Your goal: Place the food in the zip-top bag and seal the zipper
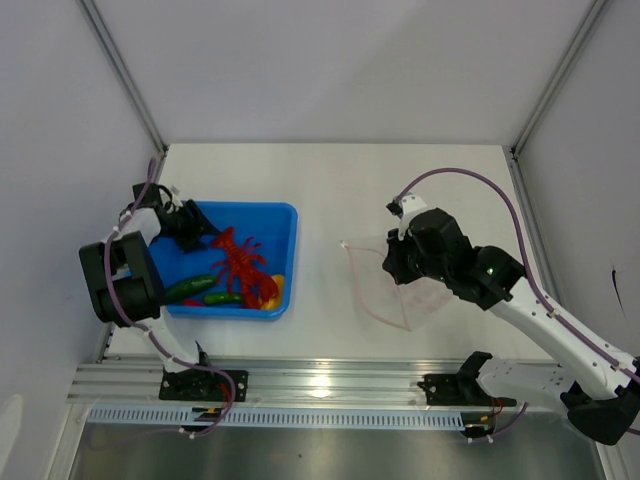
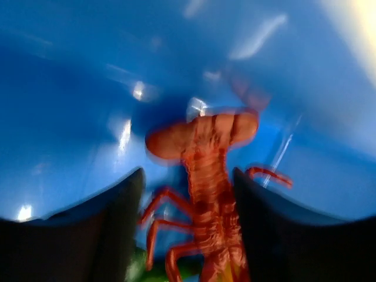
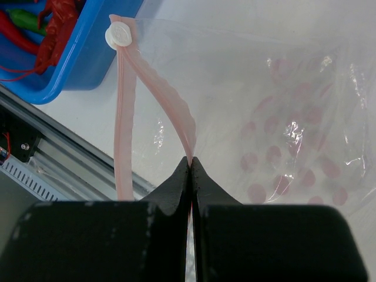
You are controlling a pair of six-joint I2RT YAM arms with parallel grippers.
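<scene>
A red lobster [image 1: 243, 268] lies in the blue bin, its tail fan toward the bin's far side. My left gripper [image 1: 208, 234] is close to the tail. In the left wrist view the lobster's ridged body [image 2: 210, 182] shows between the parted fingers, with a gap on its left side; the gripper stands open. The clear zip top bag [image 3: 229, 88] lies on the white table, its pink zipper strips spread into an opening. My right gripper is shut on the edge of one strip. A round white slider [image 3: 119, 35] sits at the strips' far end.
The blue bin [image 1: 291, 250] also holds a dark green cucumber [image 1: 190, 287], a green pepper [image 1: 221, 297], a red pepper [image 3: 16, 34] and something yellow [image 1: 275, 292]. Bare table [image 1: 325, 185] lies between bin and bag.
</scene>
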